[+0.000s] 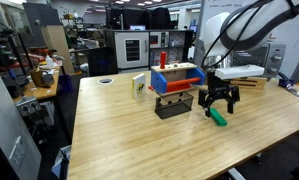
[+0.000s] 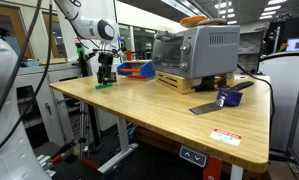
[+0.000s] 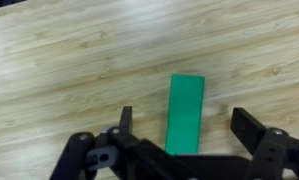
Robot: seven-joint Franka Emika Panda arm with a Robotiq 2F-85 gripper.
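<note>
A flat green block [image 3: 185,112] lies lengthwise on the light wooden table between the spread fingers of my gripper in the wrist view. Its lower end runs behind the gripper's body there. In exterior view 1 my open gripper [image 1: 219,107] hangs just above the green block [image 1: 218,118], pointing down. The same block [image 2: 100,86] shows as a green strip near the table's far left in exterior view 2, below the gripper [image 2: 103,78]. Neither finger appears to touch it.
Left of the gripper in exterior view 1 are a dark wire basket [image 1: 173,105] and a blue and red bin [image 1: 179,78]. A white box [image 1: 139,84] stands to their left. The front left of the table [image 1: 119,140] is bare. A silver toaster oven [image 2: 194,53] is in exterior view 2.
</note>
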